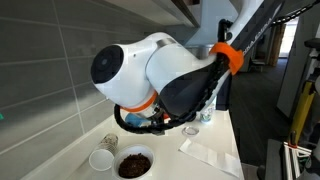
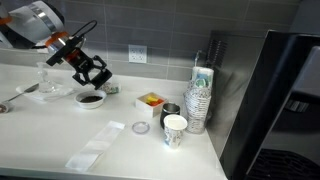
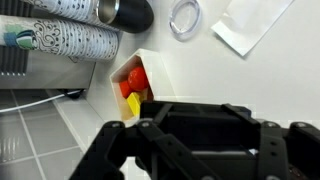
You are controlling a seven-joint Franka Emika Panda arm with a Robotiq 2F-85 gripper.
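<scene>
My gripper [image 2: 98, 76] hangs in exterior view 2 close over a white bowl [image 2: 90, 99] with dark contents. In exterior view 1 the same bowl [image 1: 120, 154] shows below the arm, its dark brown contents [image 1: 133, 166] in plain sight. Dark gripper parts fill the lower part of the wrist view; the gap between the fingertips cannot be made out, nor anything held there. A white cup [image 1: 101, 160] stands left of the bowl in exterior view 1.
A white box [image 3: 136, 72] holds red and yellow items. Near it are a dark metal cup [image 2: 171, 113], a white patterned cup [image 2: 175, 130], a stack of patterned cups [image 2: 197, 105] and a clear ring-like lid [image 2: 142, 128]. A white sheet [image 2: 95, 146] lies flat; the front counter is largely clear.
</scene>
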